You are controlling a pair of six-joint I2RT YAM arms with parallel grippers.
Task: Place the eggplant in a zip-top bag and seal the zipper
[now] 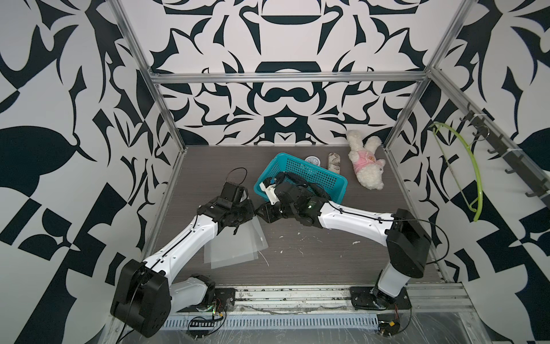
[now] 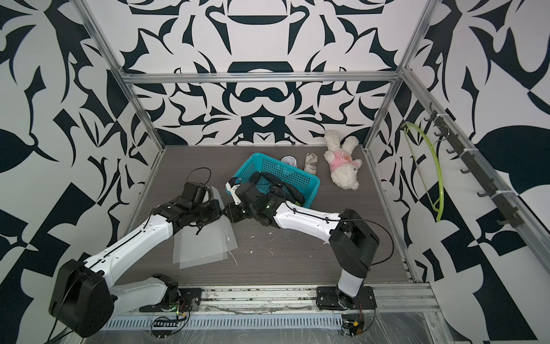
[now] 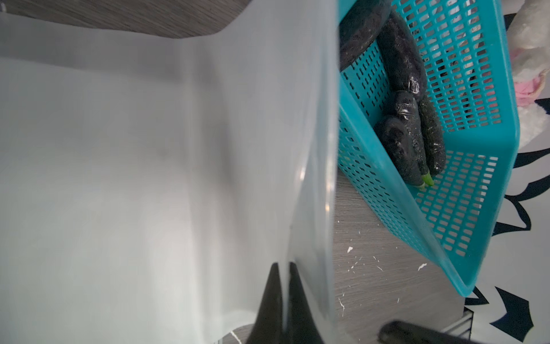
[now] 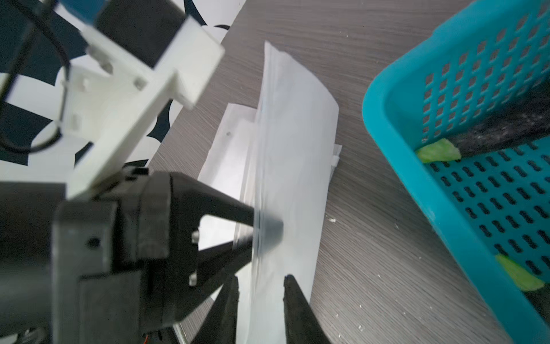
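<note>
A translucent zip bag rises from the sheets of bags at the table's left; my left gripper is shut on its edge. My right gripper stands partly open facing that upright bag edge, its fingers either side of the lower part in the right wrist view, close to the left gripper. Dark eggplants with green stems lie in the teal basket, just beyond both grippers.
A white plush toy lies at the back right, beside a beige object and a small round tin. The front right of the table is clear apart from small white scraps.
</note>
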